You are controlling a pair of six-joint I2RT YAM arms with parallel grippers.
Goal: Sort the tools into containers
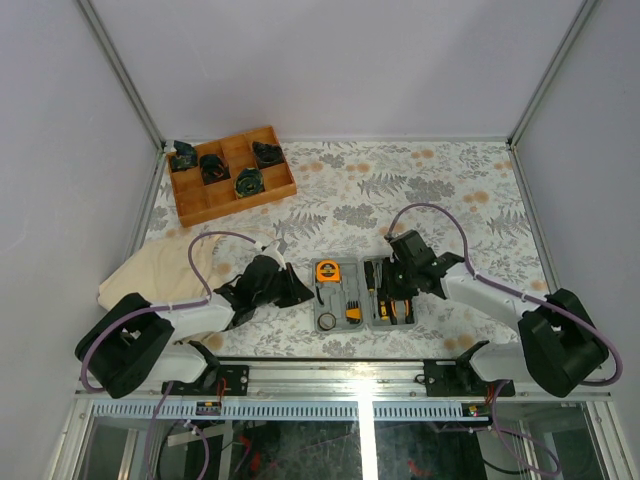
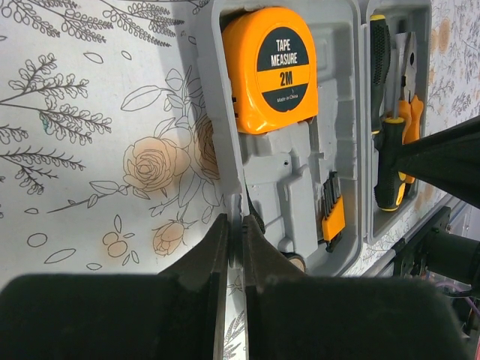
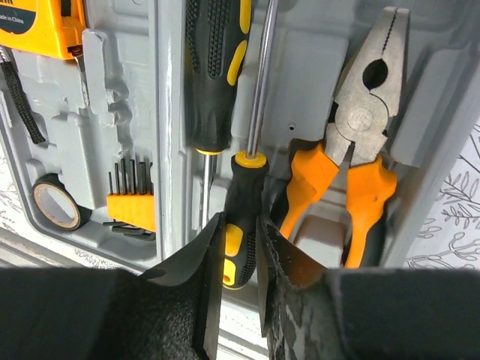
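An open grey toolbox (image 1: 333, 317) lies at front centre. My left gripper is shut on its left rim. In the left half sit an orange tape measure (image 2: 270, 67), an orange bit set (image 3: 130, 211) and a tape roll (image 3: 56, 202). The right half holds two black-and-yellow screwdrivers (image 3: 244, 195) and orange-handled pliers (image 3: 366, 210). My right gripper is part open, its fingertips at the handle of the lower screwdriver; whether they grip it I cannot tell.
A wooden organiser (image 1: 232, 203) with dark bundles in compartments stands at back left. A beige cloth (image 1: 150, 275) lies at left. The table behind and right of the toolbox is clear.
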